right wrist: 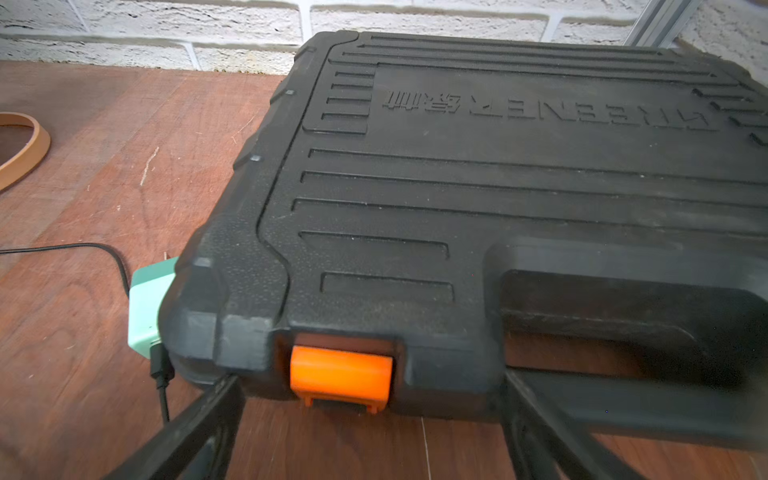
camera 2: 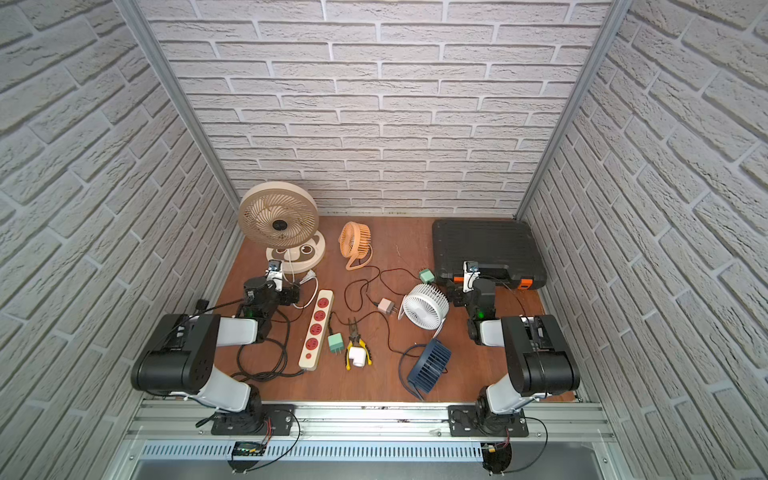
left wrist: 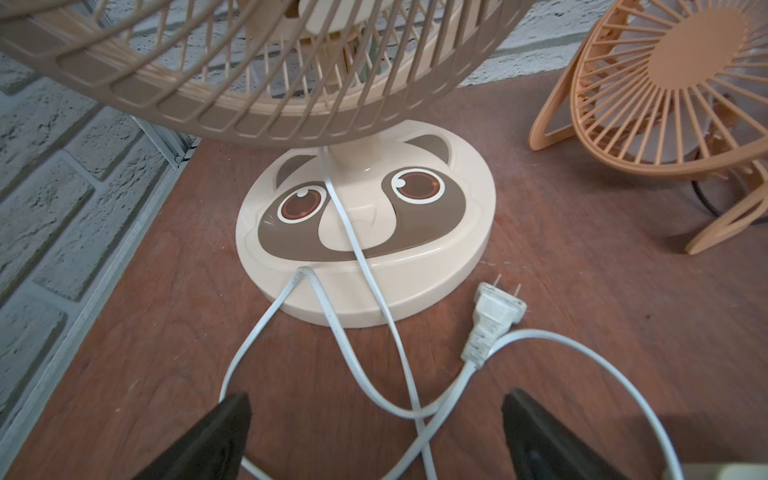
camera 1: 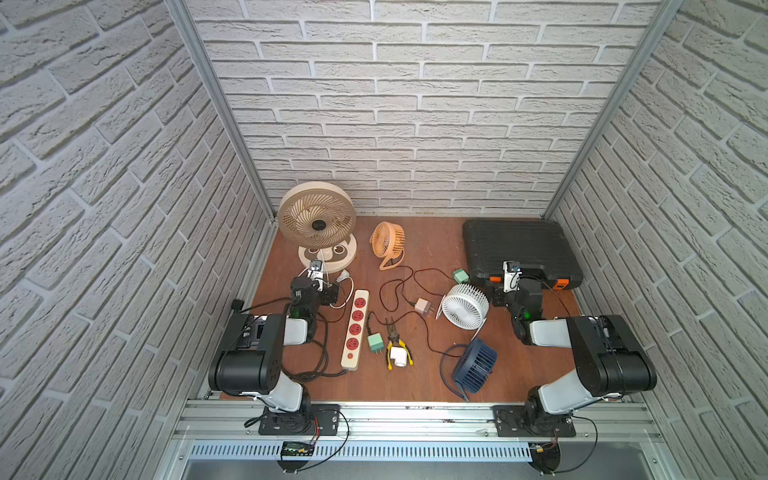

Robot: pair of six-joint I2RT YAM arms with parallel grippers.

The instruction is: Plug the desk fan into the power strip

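A large beige desk fan (camera 1: 317,214) with a raccoon-face base (left wrist: 376,280) stands at the back left. Its white two-pin plug (left wrist: 496,310) lies on the table beside the base, pins pointing away from me, with the white cord (left wrist: 345,352) looped around in front. My left gripper is open above that cord, its fingers (left wrist: 212,438) apart and holding nothing. The power strip (camera 1: 355,328), cream with red sockets, lies to the right of the left arm, all its sockets empty. In front of the black case, my right gripper is open and empty.
The black case (right wrist: 496,200) fills the back right. A small orange fan (camera 1: 388,242), a white fan (camera 1: 465,306) and a navy fan (camera 1: 474,365) stand around the middle and right. Pliers (camera 1: 393,336), a green adapter (camera 1: 375,342) and dark cables lie right of the strip.
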